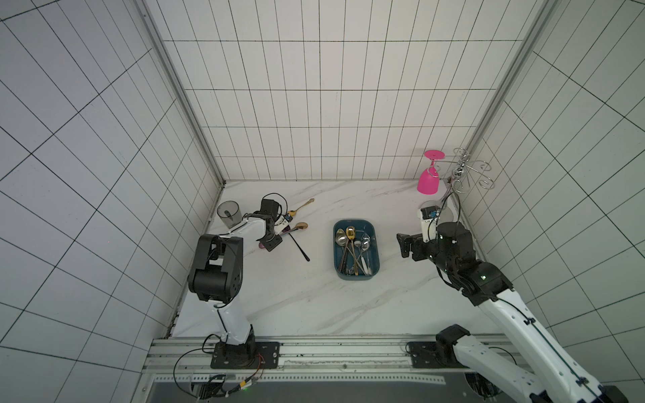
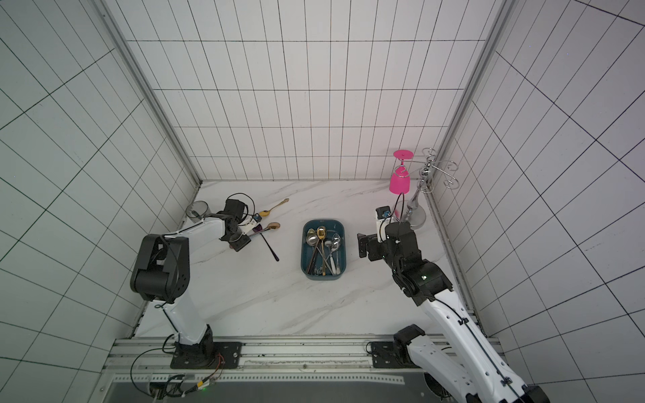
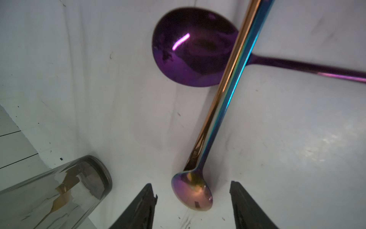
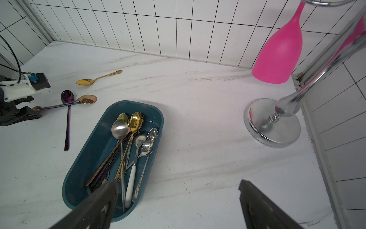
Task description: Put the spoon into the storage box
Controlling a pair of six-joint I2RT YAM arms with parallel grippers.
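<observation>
A rainbow spoon (image 3: 217,126) with a small bowl lies alongside a copper handle (image 3: 228,76). Both lie across the purple spoon (image 3: 190,49). In the left wrist view my left gripper stands part open, a finger either side of the rainbow spoon's small bowl, gripping nothing; contact with the table cannot be told. The teal storage box (image 4: 160,122) holds several spoons and other cutlery. To the right of the box my right gripper is open and empty. In the top left view the left gripper hides part of the crossed spoons.
A gold spoon (image 4: 85,81) lies behind the crossed ones. Beside the left gripper there is a clear glass (image 3: 83,183). At the back right, a metal stand (image 4: 272,122) carries a pink goblet (image 4: 280,53). Bare table surrounds the box.
</observation>
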